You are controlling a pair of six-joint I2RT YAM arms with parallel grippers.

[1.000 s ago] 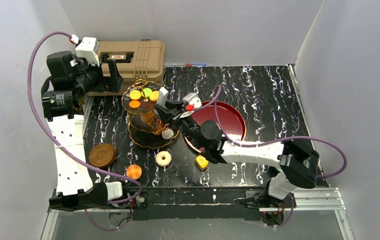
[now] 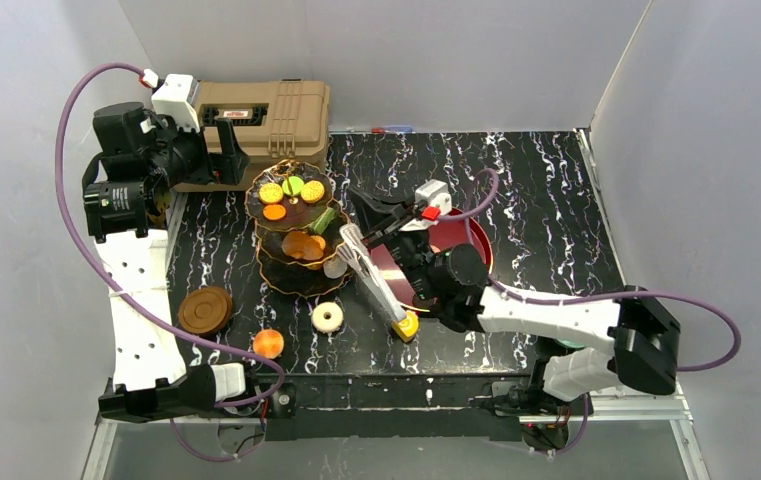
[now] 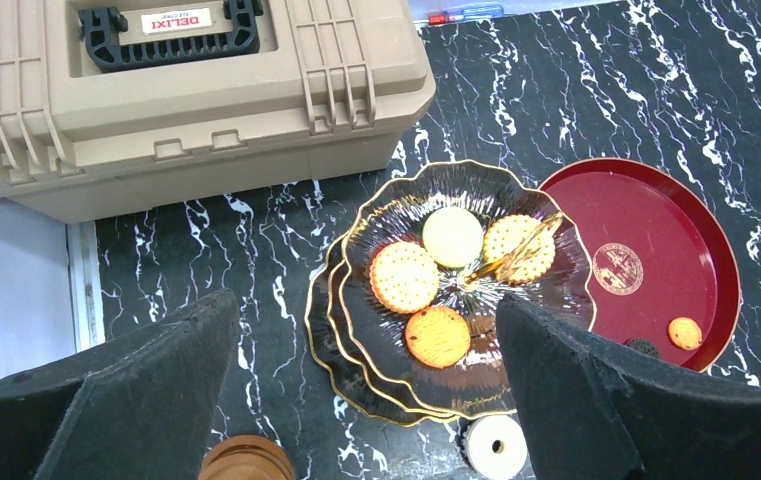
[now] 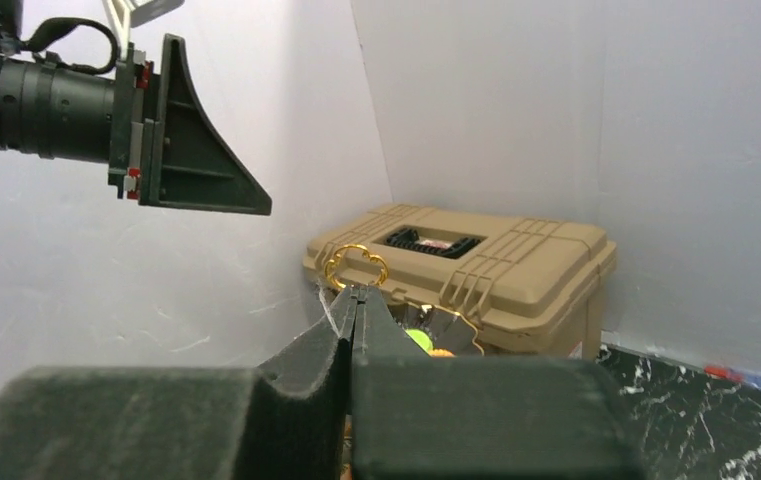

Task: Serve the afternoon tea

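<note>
A tiered black stand with gold wavy rims (image 2: 286,222) carries yellow, green and orange sweets on top; more pieces lie on the tiers below. Beside it, the red tray (image 3: 668,215) holds a small cookie (image 3: 685,333) and a dark one (image 3: 642,346); my right arm covers much of it in the top view. My right gripper is shut, nothing visible between its fingers, just right of the stand. A pale strip (image 2: 371,275) by the right wrist is unclear. Up at the back left, my left gripper (image 2: 233,152) stands open and empty.
A tan case (image 2: 291,110) fills the back left. In front lie a white ring-shaped donut (image 2: 327,318), an orange round piece (image 2: 268,343), a brown round lid-like piece (image 2: 205,310) and a yellow block (image 2: 406,326). The back-right tabletop is clear.
My right gripper has moved away from the stand, to the right, and its wrist has turned. A green piece on the middle tier now shows. The left arm has stayed still.
</note>
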